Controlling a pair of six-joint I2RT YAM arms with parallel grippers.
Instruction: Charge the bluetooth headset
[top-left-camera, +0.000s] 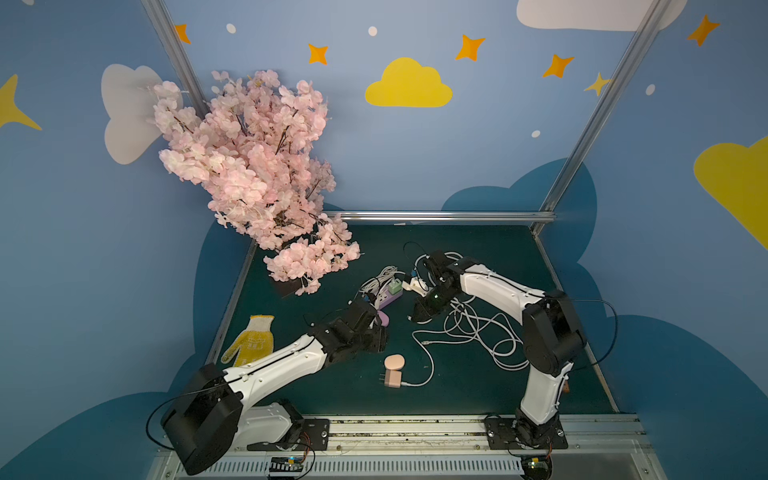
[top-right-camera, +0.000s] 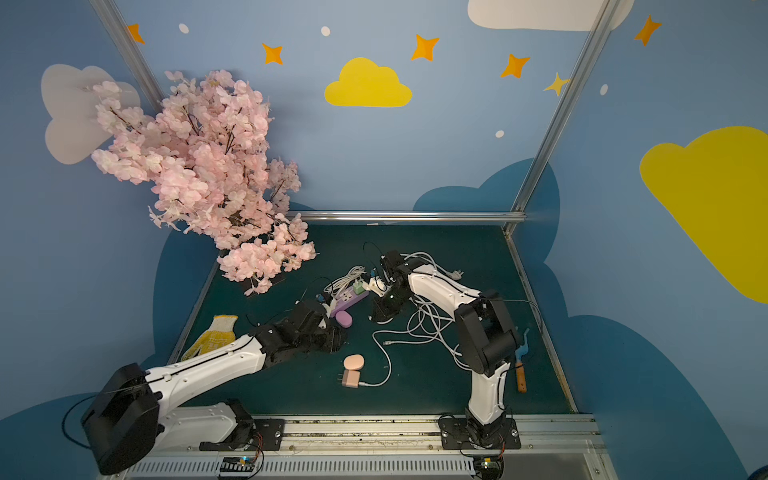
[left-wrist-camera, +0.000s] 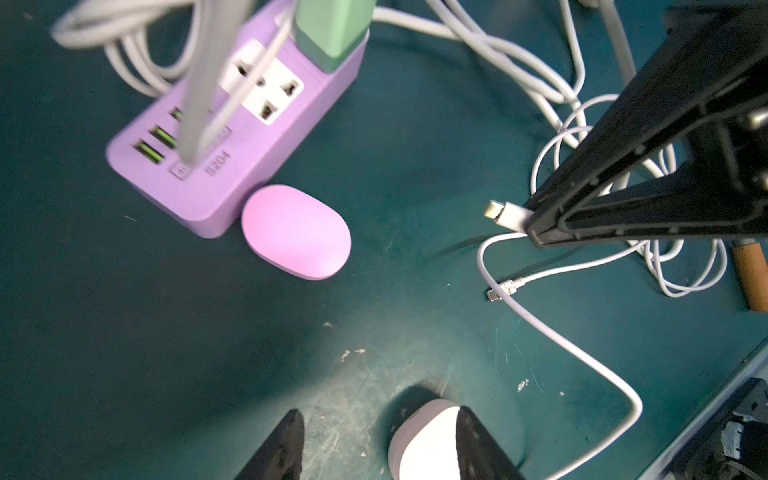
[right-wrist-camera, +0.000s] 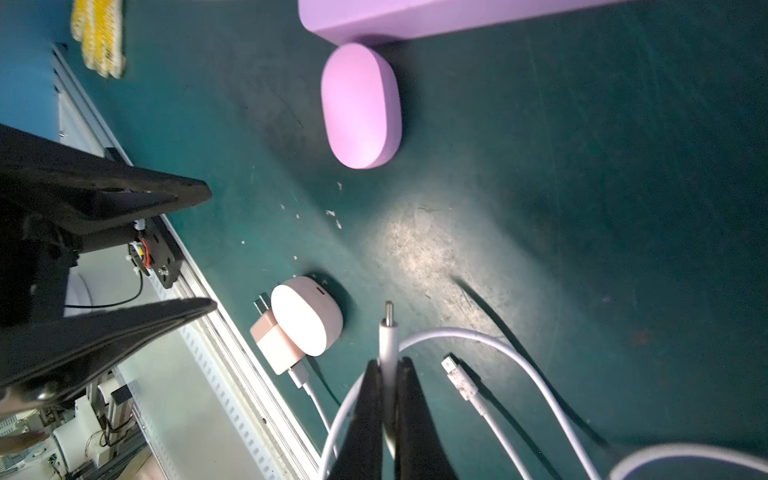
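Note:
My right gripper is shut on a white cable's plug (right-wrist-camera: 389, 337), metal tip exposed, raised over the table. My left gripper is open, nothing between its fingers, above and beside a pale peach rounded case (left-wrist-camera: 424, 444) (top-left-camera: 393, 361). A purple oval case (left-wrist-camera: 295, 232) lies beside the purple power strip (left-wrist-camera: 200, 184). The peach case sits against a plug adapter (right-wrist-camera: 274, 344) with a cable attached. Another cable end (right-wrist-camera: 461, 381) lies on the table.
Coiled cables (top-left-camera: 488, 336) cover the right side; a blossom tree (top-left-camera: 256, 176) stands back left. A yellow glove (top-left-camera: 249, 344) lies left, a wooden-handled tool (top-right-camera: 521, 372) right. The table's front middle holds the peach case and the plug adapter.

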